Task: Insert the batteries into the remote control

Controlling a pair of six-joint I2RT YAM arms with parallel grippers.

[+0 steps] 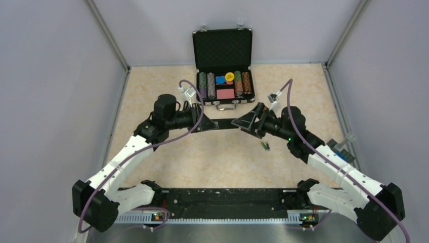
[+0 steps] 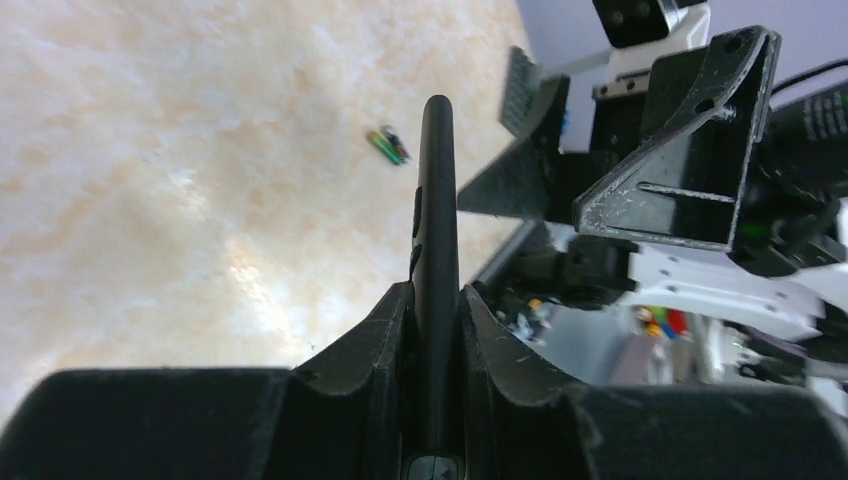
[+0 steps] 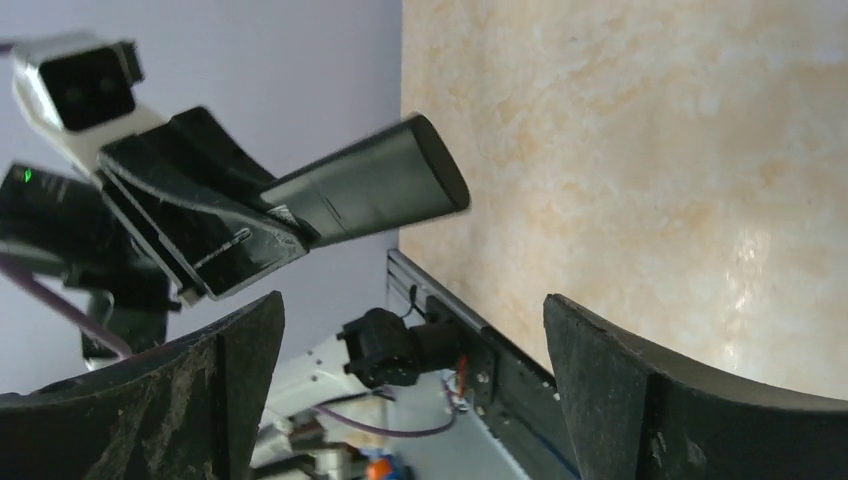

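Observation:
My left gripper [image 1: 205, 124] is shut on the black remote control [image 1: 223, 123], held level above the table. In the left wrist view the remote [image 2: 436, 240] stands out long and narrow from between the fingers. My right gripper [image 1: 245, 125] is open at the remote's far end; in the right wrist view nothing is between its fingers, and the remote [image 3: 370, 185] sits beyond and above them. Two small batteries [image 1: 265, 146], one green and one darker, lie on the table below and right of the grippers, seen also in the left wrist view [image 2: 385, 148].
An open case [image 1: 225, 101] of poker chips stands at the back centre. A grey object [image 1: 341, 149] is at the right edge behind the right arm. The table [image 1: 152, 91] is otherwise largely clear.

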